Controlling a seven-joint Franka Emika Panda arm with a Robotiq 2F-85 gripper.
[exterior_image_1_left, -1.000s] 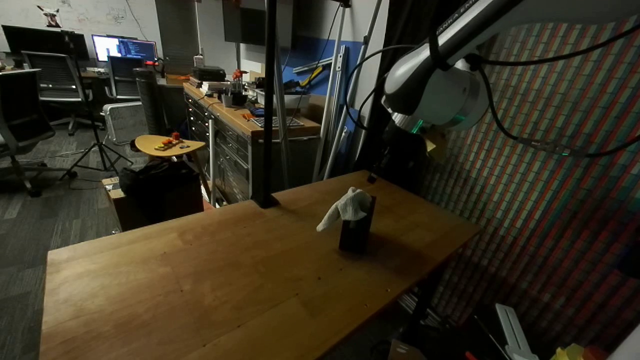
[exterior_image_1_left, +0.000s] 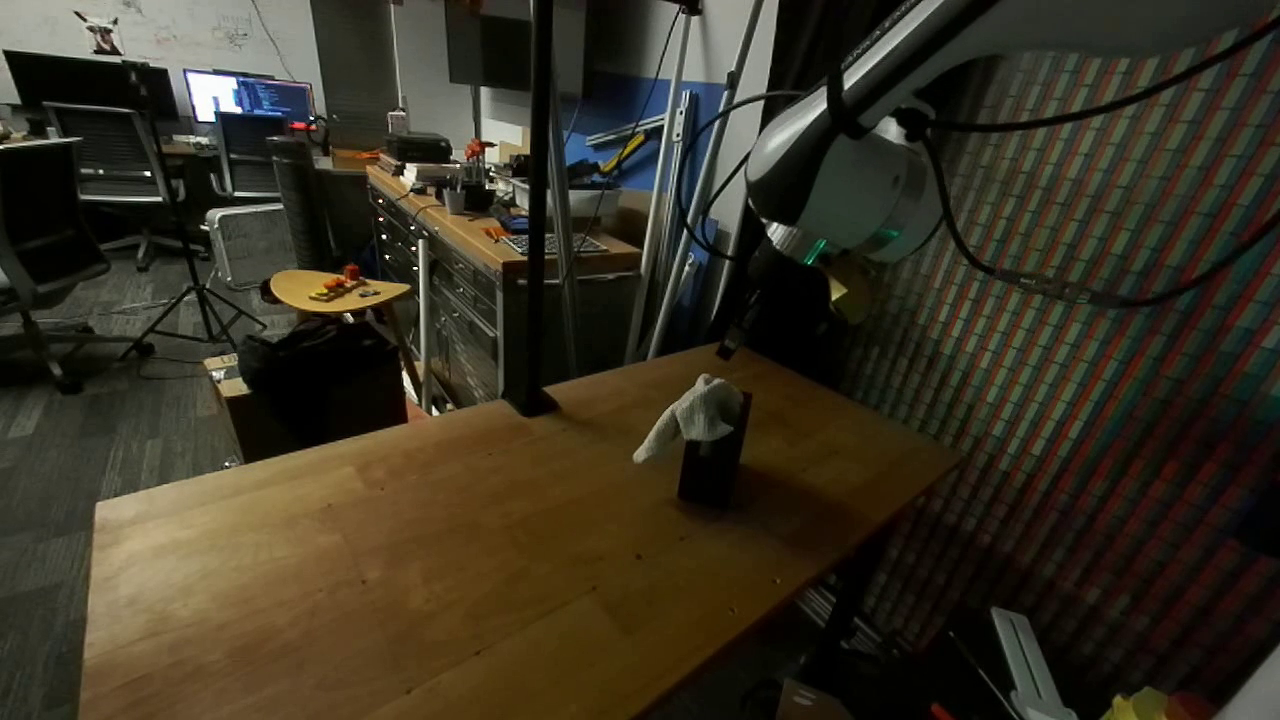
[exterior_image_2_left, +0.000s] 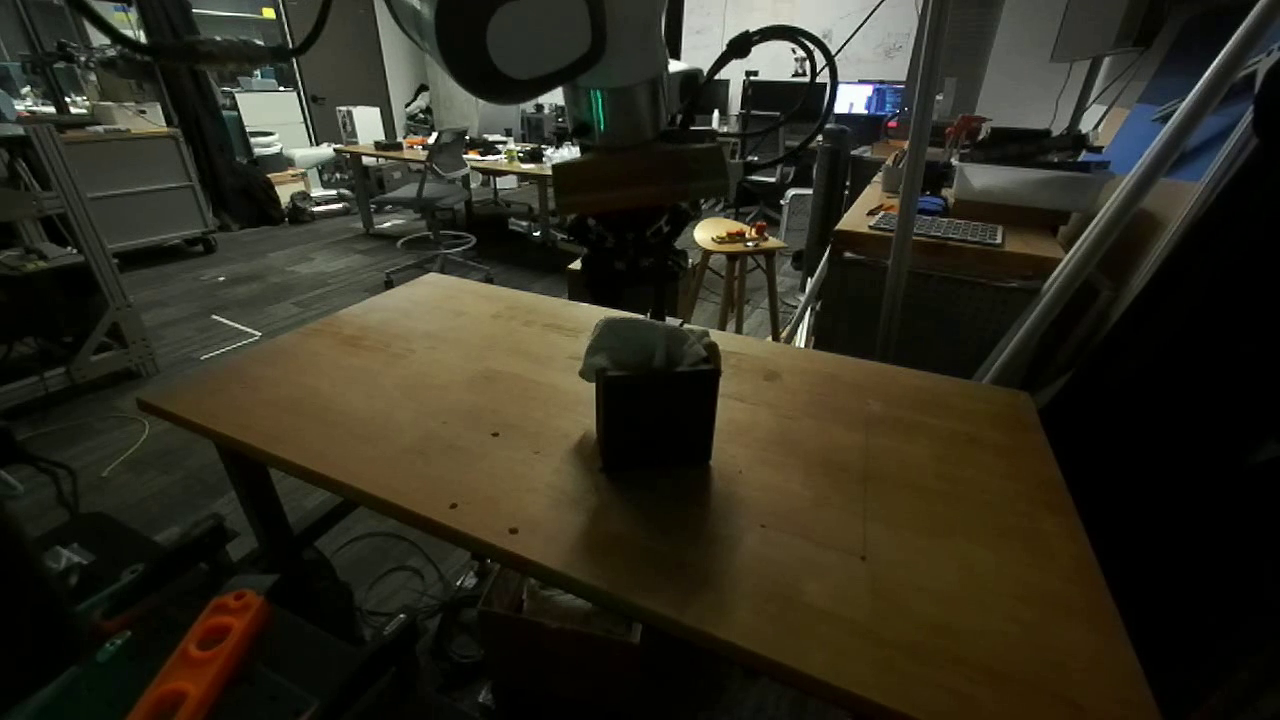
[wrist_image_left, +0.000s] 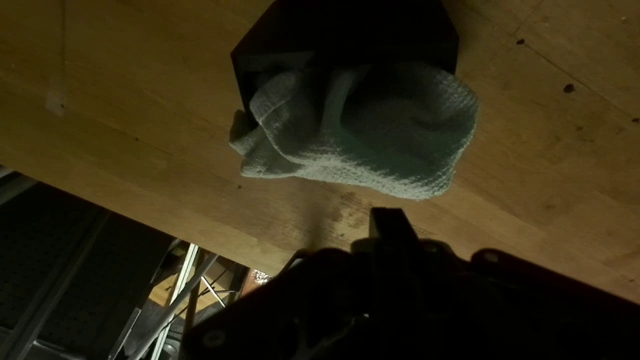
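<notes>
A pale grey-white cloth (exterior_image_1_left: 698, 412) lies draped over the top of a black box (exterior_image_1_left: 710, 475) on the wooden table (exterior_image_1_left: 396, 540). One end of the cloth hangs past the box's side, clear of the tabletop. In the wrist view the bunched cloth (wrist_image_left: 384, 135) covers much of the opening of the dark box (wrist_image_left: 336, 30), so its inside is mostly hidden. My gripper (exterior_image_1_left: 727, 353) is beyond the box towards the table's far edge, apart from the cloth. Its dark fingers (wrist_image_left: 393, 223) are shut together in the wrist view, with nothing showing between them.
The tabletop around the box is bare, with wide free room on both sides. A black post (exterior_image_1_left: 536, 240) stands at the table's far edge. Behind it are a workbench (exterior_image_1_left: 480, 240) and a small stool (exterior_image_1_left: 342, 292).
The arm and gripper have shifted left in exterior view 1, with the fingertips slightly higher and nearer the box. Cloth and box have not moved.
</notes>
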